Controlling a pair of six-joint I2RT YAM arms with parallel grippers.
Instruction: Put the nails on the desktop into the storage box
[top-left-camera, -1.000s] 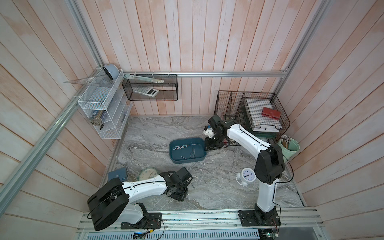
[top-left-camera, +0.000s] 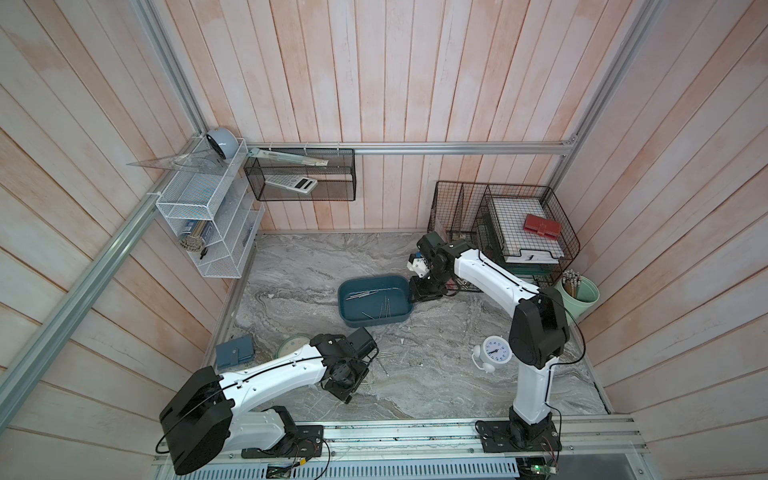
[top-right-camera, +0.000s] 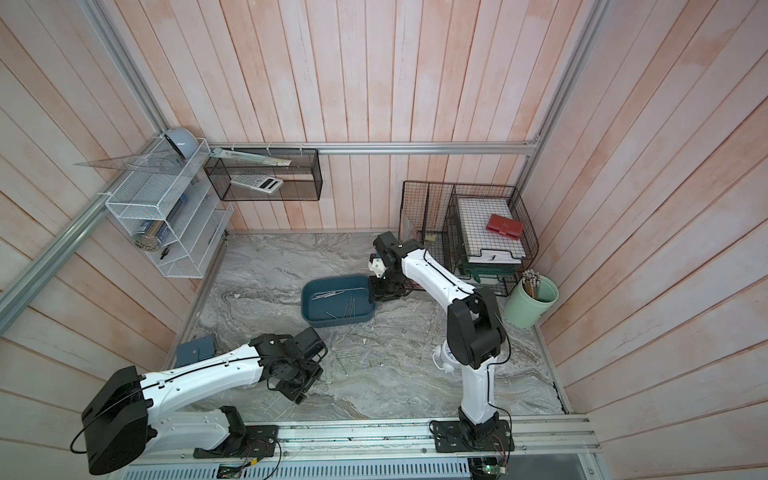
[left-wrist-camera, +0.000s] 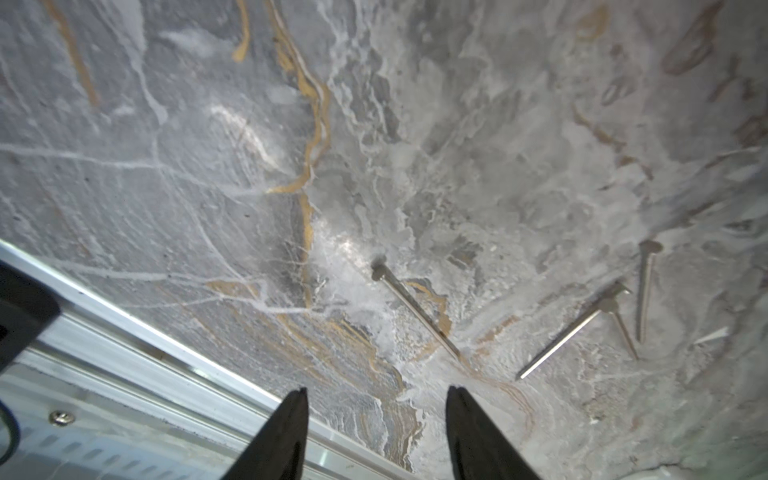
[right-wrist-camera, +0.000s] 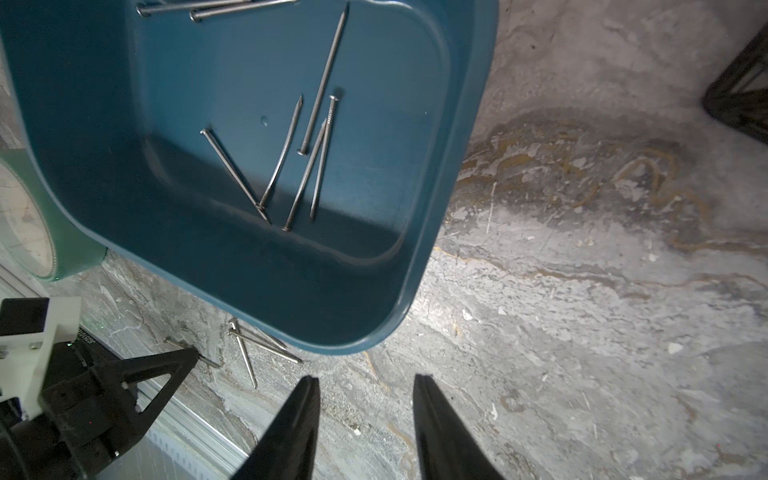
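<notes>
Several nails lie in the dark blue storage box (top-left-camera: 344, 304), whose inside shows closely in the right wrist view. Loose on the marble desktop in the left wrist view are a single slanted nail (left-wrist-camera: 420, 314) and, right of it, a small group of nails (left-wrist-camera: 564, 342). My left gripper is open just above the desktop, front left of the box, its fingers apart and empty; the slanted nail lies just beyond its fingertips. Beside the box's right end, my right gripper hangs open over bare desktop, holding nothing.
A round green clock (right-wrist-camera: 32, 216) lies left of the box, partly behind my left arm in the top left view. A white dial (top-left-camera: 496, 350) stands at the right. Black wire racks (top-left-camera: 512, 232) fill the back right. A metal rail (left-wrist-camera: 152, 352) bounds the desktop's front.
My left arm has swung left and slightly toward the front, uncovering some nails and covering more of the green clock. The right arm and the box look unchanged.
</notes>
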